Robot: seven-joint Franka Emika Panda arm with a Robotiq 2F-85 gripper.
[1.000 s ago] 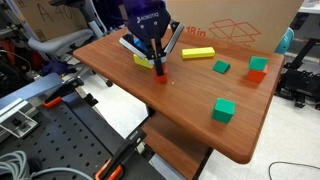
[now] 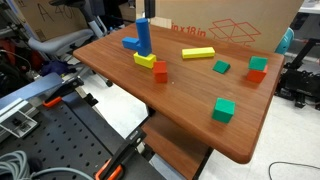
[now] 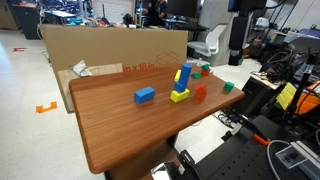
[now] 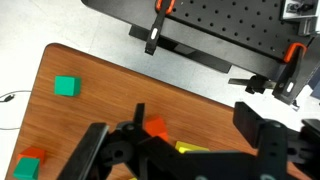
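My gripper stands open, its two dark fingers wide apart in the wrist view and nothing held between them. In exterior view 2 it hangs above the table's right side. Below it, a red block [image 2: 161, 72] rests on the wood near the front edge, apart from the fingers. Close by, a tall blue block [image 2: 144, 38] stands upright on a yellow block [image 2: 145, 60]. In the wrist view the red block [image 4: 155, 126] shows partly behind the fingers, beside some yellow [image 4: 190, 147].
A blue block [image 3: 145, 95] lies left of the stack. Elsewhere are a long yellow block [image 2: 198, 52], a flat green block [image 2: 221, 67], a green block [image 2: 223, 109], and a green block [image 2: 259, 63] on red. The table's left part [image 3: 105, 110] is clear.
The gripper has risen from around the red block, mostly out of exterior view 1. The red block stays on the table, and the blue-on-yellow stack is now uncovered.
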